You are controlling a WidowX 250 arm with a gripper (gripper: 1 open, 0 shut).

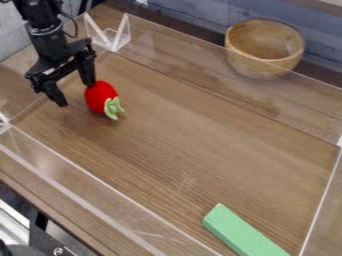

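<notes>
A red pepper-like object with a green top (102, 98) lies on the wooden table at the upper left. My black gripper (68, 85) is low beside it on its left, fingers open and spread, one fingertip close to or touching the red object's upper left side.
A wooden bowl (262, 46) stands at the back right. A green bar (245, 231) lies at the front right. The middle of the table (194, 135) is clear. The table has raised edges.
</notes>
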